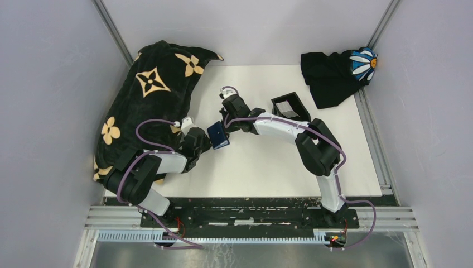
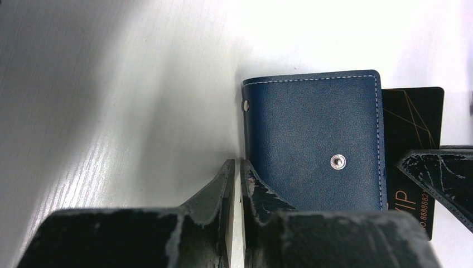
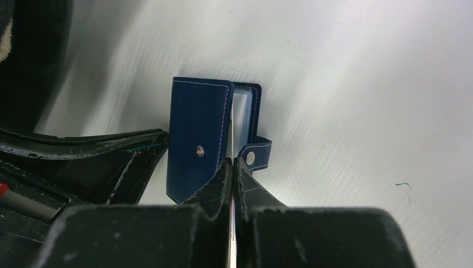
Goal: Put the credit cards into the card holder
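Observation:
The dark blue card holder [image 1: 217, 135] stands part open on the table between my two grippers. Its front cover [image 2: 315, 134], with a metal snap, faces the left wrist camera. A black card [image 2: 410, 114] sticks out past that cover; the rest is hidden, so I cannot tell whether it sits in a pocket. In the right wrist view the card's thin edge [image 3: 232, 134] runs up from my right gripper, which is shut on it. My left gripper is slightly open beside the holder's folded edge, with a narrow gap between its fingertips.
A black box [image 1: 298, 105] with a pale thing inside stands at the back right. Beyond it lies a black cloth [image 1: 332, 81] with a flower. A black patterned pillow [image 1: 153, 95] fills the left side. The front middle of the table is clear.

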